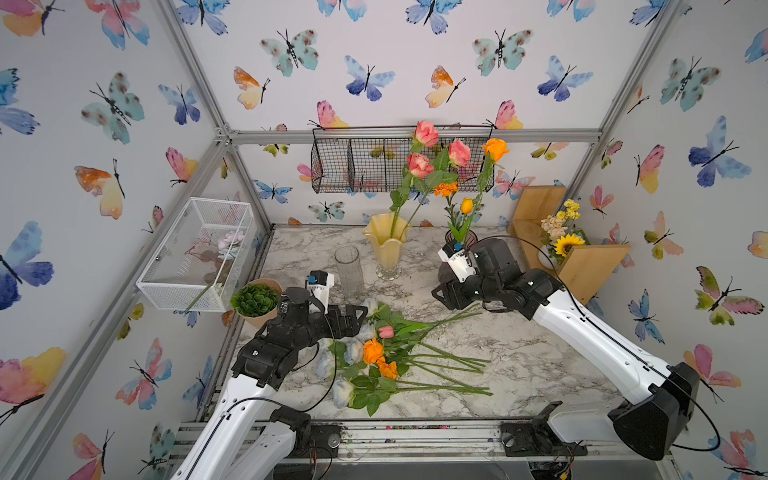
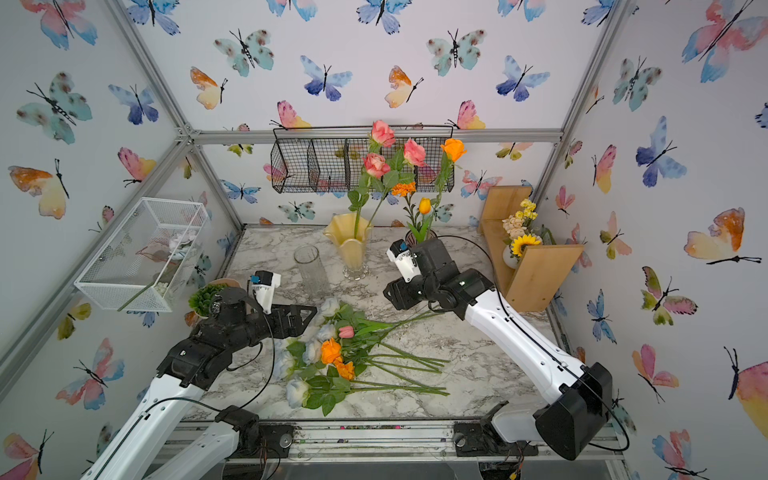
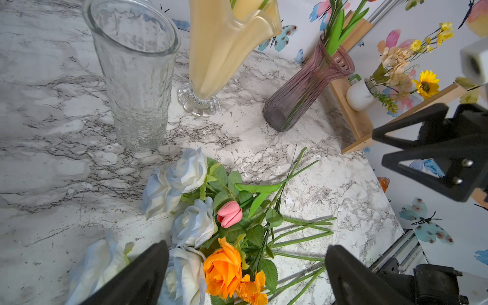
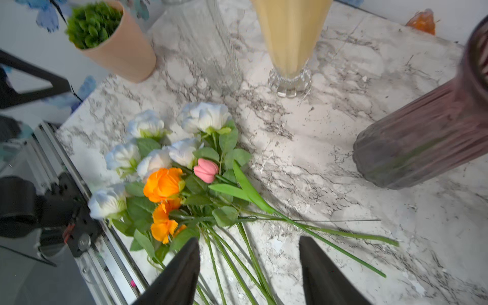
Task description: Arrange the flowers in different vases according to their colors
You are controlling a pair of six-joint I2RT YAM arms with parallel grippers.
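Observation:
Pink roses (image 1: 419, 165) stand in the yellow vase (image 1: 387, 244); orange flowers (image 1: 445, 189) and a yellow tulip stand in the purple vase (image 3: 300, 91). The clear vase (image 3: 134, 96) shows no flowers. On the table lie pale blue roses (image 3: 193, 223), a pink tulip (image 3: 229, 213) and orange flowers (image 3: 222, 267), stems pointing right. My left gripper (image 1: 352, 318) stands open above the left part of the pile. My right gripper (image 1: 449, 294) is open, above the pile's stems, in front of the purple vase, with nothing between its fingers.
A potted plant (image 1: 254, 302) and white mesh basket (image 1: 192, 256) are at the left. A wooden shelf (image 1: 592, 272) with a small bouquet stands at the right. A wire rack (image 1: 368, 168) hangs on the back wall. The table's front right is clear.

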